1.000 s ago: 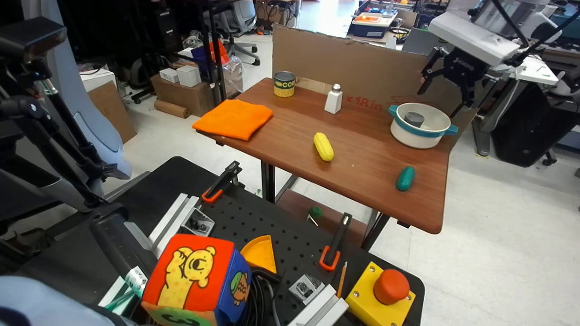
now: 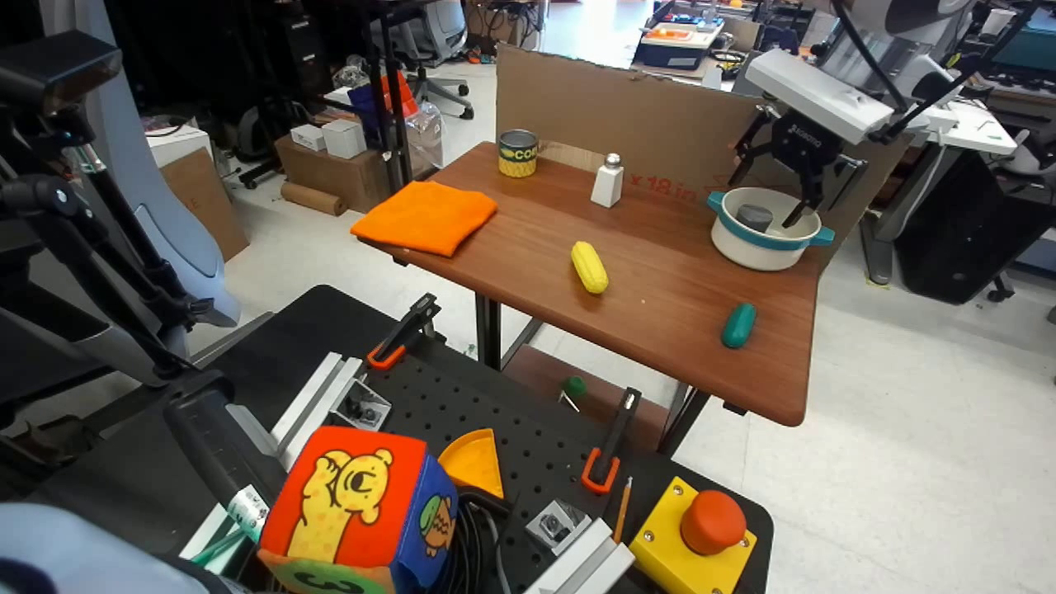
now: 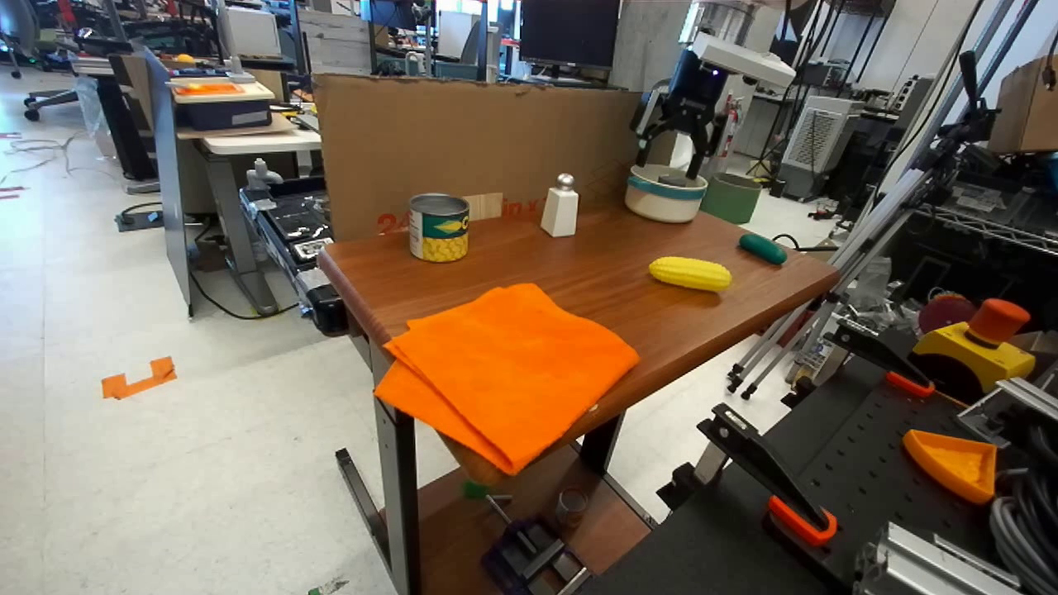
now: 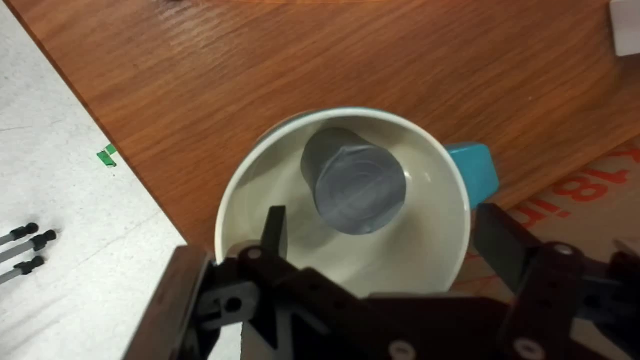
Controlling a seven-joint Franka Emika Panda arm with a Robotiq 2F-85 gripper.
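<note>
A white pot (image 2: 757, 253) with teal handles stands at the table's far right corner. Inside it is a grey cylinder (image 4: 361, 189), leaning a little in the wrist view and touching neither finger there. My gripper (image 2: 764, 203) is over the pot, open, with one fingertip reaching down inside the rim in exterior view 1. In the wrist view the fingers (image 4: 274, 231) are spread wide, one over the pot's inside and the other by the teal handle (image 4: 474, 174). Nothing is held between them.
Also on the table are a green oblong object (image 2: 738, 325), yellow corn (image 2: 590, 267), a white shaker (image 2: 608, 182), a corn can (image 2: 517, 155) and an orange cloth (image 2: 426, 216). A cardboard wall (image 3: 476, 139) runs along the back. The table's middle has bare room.
The gripper has come down and to the left in exterior view 1, from above the pot's right side to its rim. The tabletop objects have stayed put.
</note>
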